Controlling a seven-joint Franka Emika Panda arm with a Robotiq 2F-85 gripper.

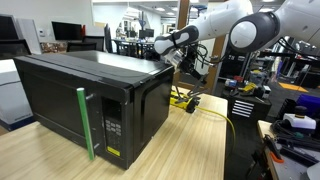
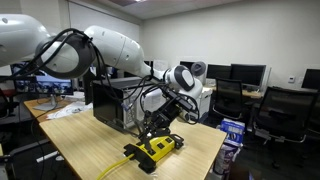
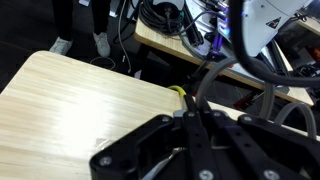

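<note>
My gripper [image 2: 160,137] is low over the right part of the wooden table, beyond the black microwave [image 1: 105,100] in exterior view 1. A yellow object [image 2: 172,144] lies on the table around and under the gripper, with a yellow cable [image 1: 232,125] trailing from it over the edge. In the wrist view the dark gripper body fills the lower right. A little yellow [image 3: 178,90] shows just beyond it. The fingertips are hidden or too small to make out, and what lies between them cannot be told.
A green strip [image 1: 86,125] runs down the microwave's front. Grey hoses and a black cable [image 3: 262,50] loop beside the gripper. Bare tabletop [image 3: 75,105] lies to its left in the wrist view. Office chairs [image 2: 282,113] stand beyond the table.
</note>
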